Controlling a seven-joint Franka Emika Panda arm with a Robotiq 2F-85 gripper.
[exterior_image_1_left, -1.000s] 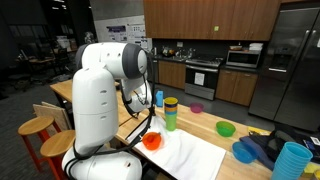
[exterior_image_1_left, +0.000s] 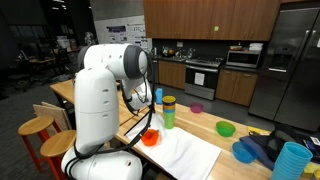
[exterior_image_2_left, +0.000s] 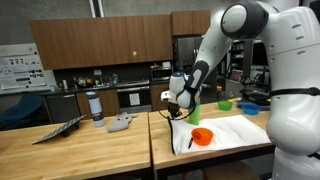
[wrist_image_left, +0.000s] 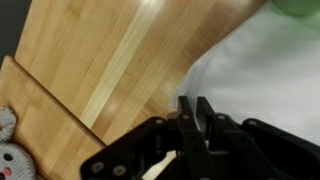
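Note:
A white cloth (exterior_image_1_left: 190, 152) lies spread on the wooden table. My gripper is over its edge in the wrist view, with its fingertips close together and a narrow gap between them. The cloth rises in a small fold by the fingertips; whether any of it is pinched cannot be made out. Exterior view 2 has the gripper (exterior_image_2_left: 170, 113) low over the table, left of a green object (exterior_image_2_left: 194, 112). That object appears as a tall colored stack (exterior_image_1_left: 168, 114) in exterior view 1. Nearer the arm's base stands an orange bowl (exterior_image_2_left: 202, 135) with something dark in it.
A grey plush toy (wrist_image_left: 12, 158) sits at the wrist view's lower left. Green (exterior_image_1_left: 225, 129) and blue (exterior_image_1_left: 245, 152) bowls stand to the right, near a stack of light blue cups. The table (exterior_image_2_left: 90, 145) extends left in exterior view 2, with several things standing along its far side.
The tall colored stack has shifted very slightly left in exterior view 1. The arm looks almost still, and the orange bowl has stayed in about the same place.

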